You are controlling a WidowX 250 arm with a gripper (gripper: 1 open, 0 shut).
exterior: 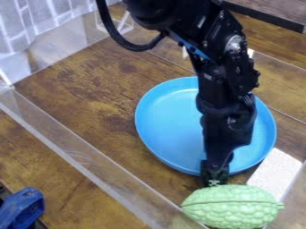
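Note:
My black gripper (216, 174) reaches down over the front part of a blue plate (162, 121). Its tip is low, just behind a light green, bumpy melon-like object (231, 206) at the bottom right. The fingers are mostly hidden by the dark wrist, so whether anything is between them is unclear.
A white rectangular object (275, 173) lies right of the plate. Clear plastic walls (96, 174) border the wooden work surface (84, 89). A blue object (18, 207) sits outside at the lower left. The wood left of the plate is clear.

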